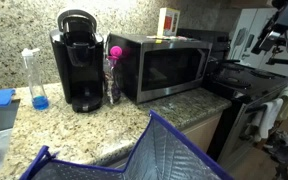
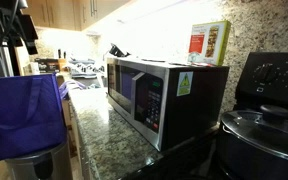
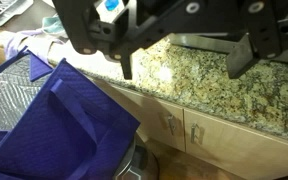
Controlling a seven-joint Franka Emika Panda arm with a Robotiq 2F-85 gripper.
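Observation:
My gripper is open in the wrist view, its dark fingers wide apart with only countertop seen between them. It hangs above the edge of the granite counter (image 3: pixel 199 88). To the lower left of the fingers stands a blue bag (image 3: pixel 59 130) with a silvery lining. In the second exterior view the gripper shows at the upper left, above the blue bag (image 2: pixel 24 118). The first exterior view has the arm (image 1: pixel 276 40) at the upper right, near the stove, and part of the blue bag (image 1: pixel 154 150) in the foreground.
A microwave (image 1: pixel 164 66) stands against the wall with a box (image 1: pixel 168 22) on top. Left of it are a black coffee maker (image 1: pixel 79 60) and a bottle with blue liquid (image 1: pixel 35 80). A lidded pot (image 2: pixel 267 135) sits on the stove. Counter in front of the microwave is clear.

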